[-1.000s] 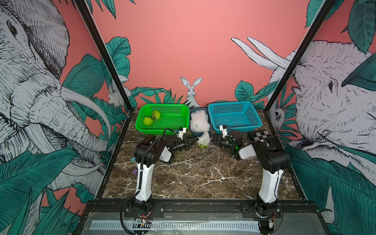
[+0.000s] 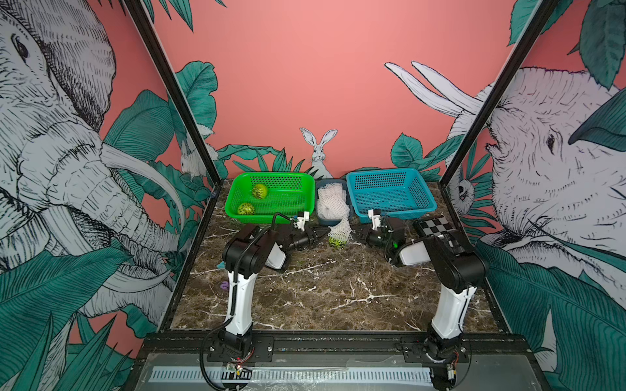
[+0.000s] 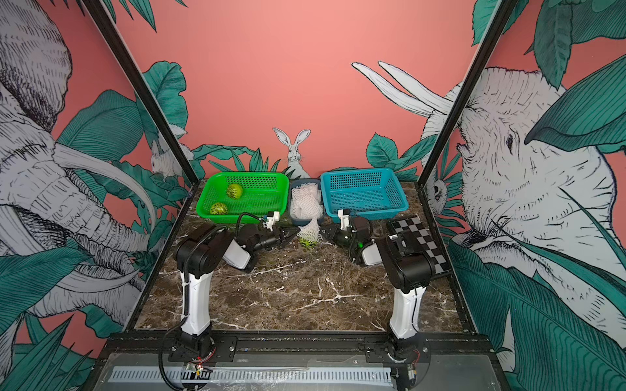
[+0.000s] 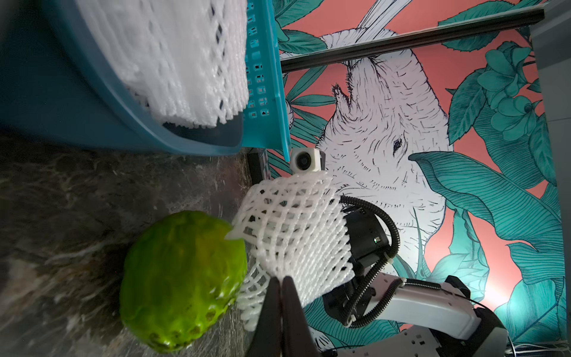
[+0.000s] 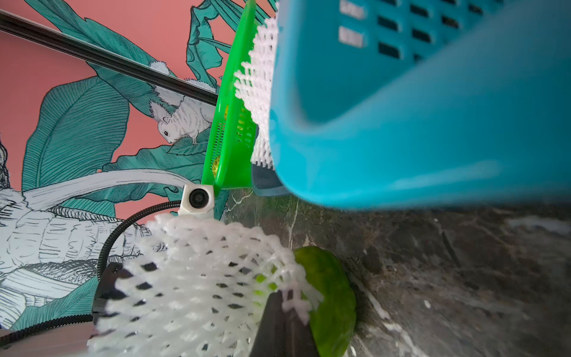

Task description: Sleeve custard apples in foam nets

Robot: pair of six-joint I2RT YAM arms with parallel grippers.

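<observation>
A green custard apple (image 4: pixel 181 279) rests on the marble table at the centre, with a white foam net (image 4: pixel 285 220) raised beside and partly over it. Both grippers hold the net between them: my left gripper is shut at the net's lower edge, my right gripper is shut at its rim near the fruit. The fingertips are partly covered by the mesh. Two more custard apples (image 2: pixel 259 190) lie in the green basket (image 2: pixel 290 179).
A grey bin of spare nets (image 2: pixel 332 198) stands at the back between the green basket and an empty blue basket (image 2: pixel 391 192). A checkered board (image 2: pixel 433 226) lies at the right. The front of the table is clear.
The net between my grippers has shifted slightly in shape and height. Both arms have moved only a little.
</observation>
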